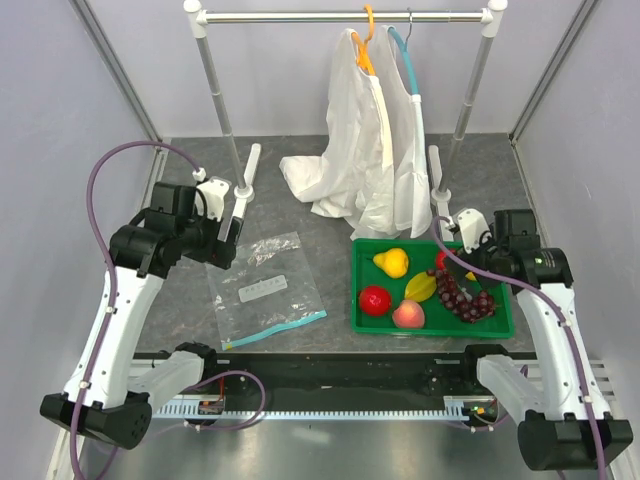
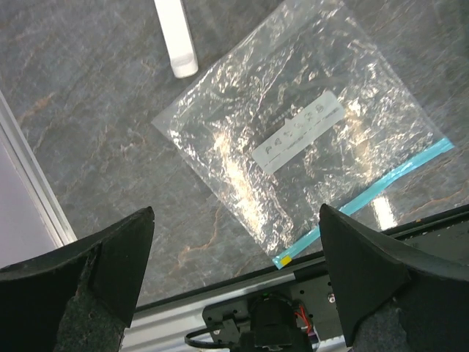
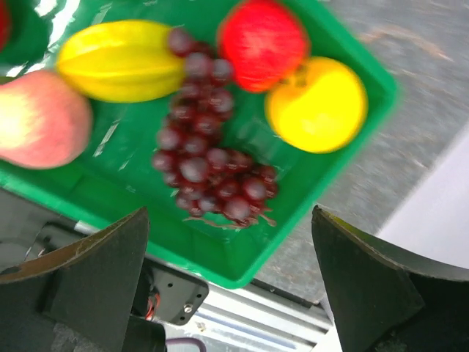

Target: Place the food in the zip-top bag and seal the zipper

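Observation:
A clear zip top bag (image 1: 264, 290) lies flat on the grey table, its blue zipper strip (image 2: 396, 174) toward the front edge. My left gripper hangs open above it. A green tray (image 1: 360, 325) holds a red fruit (image 1: 375, 300), a yellow pear (image 1: 391, 263), a star fruit (image 3: 117, 62), a peach (image 3: 40, 121), dark grapes (image 3: 205, 180), another red fruit (image 3: 260, 44) and a round yellow fruit (image 3: 315, 106). Over the tray, my right gripper is open with nothing between its fingers.
A rail (image 1: 300, 17) carries white garments (image 1: 340, 170) on orange and blue hangers, draping onto the back of the table behind the tray. Its white feet flank them. Bare table lies between bag and tray; walls close both sides.

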